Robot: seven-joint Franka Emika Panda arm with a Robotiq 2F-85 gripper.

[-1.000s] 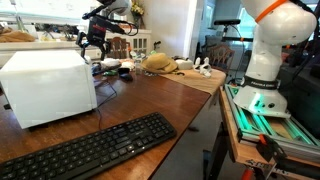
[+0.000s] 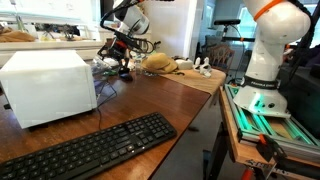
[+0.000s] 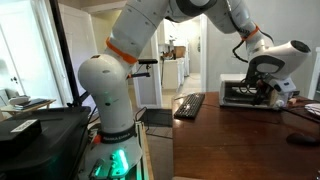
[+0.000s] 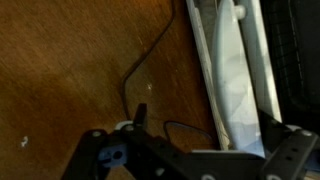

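A white box-shaped appliance (image 2: 52, 86), apparently a small oven, stands on the wooden table with its back to the first exterior view. Its dark front (image 3: 238, 90) shows in the second exterior view. Close in front of that side is my gripper (image 3: 266, 94), its fingers hard to make out there. From the wrist, a pale, shiny panel (image 4: 236, 85), perhaps the oven's door, runs beside a dark, ribbed opening. My gripper looks open, fingers spread apart, with the panel's lower end near the right finger; whether they touch, I cannot tell.
A black keyboard (image 2: 88, 150) lies near the table's front edge. Thin dark cables (image 4: 137, 68) cross the wood beneath the gripper. A tan cloth-like item (image 2: 160, 62) rests farther along. The table's middle (image 3: 215, 140) is clear.
From beside the appliance's upper edge, my gripper has moved right and down, away from it in the first exterior view. The appliance and keyboard appear unmoved.
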